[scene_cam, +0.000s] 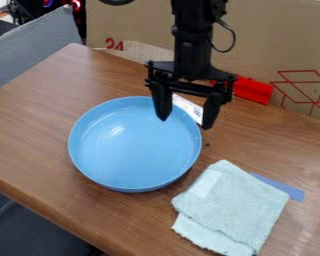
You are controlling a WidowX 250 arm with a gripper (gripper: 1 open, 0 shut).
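Observation:
My black gripper (186, 112) hangs open over the back right rim of the blue plate (129, 150), its two fingers spread apart. A white object (190, 106) lies behind the fingers and is partly hidden by them; what it is I cannot tell. A folded pale cloth (230, 210) lies at the front right, with a flat blue strip (287, 189) showing beside it.
A red object (254, 90) lies at the back against a cardboard panel (296, 70). The left part of the wooden table (29, 130) is clear. A grey padded surface (23, 60) borders the table's left edge.

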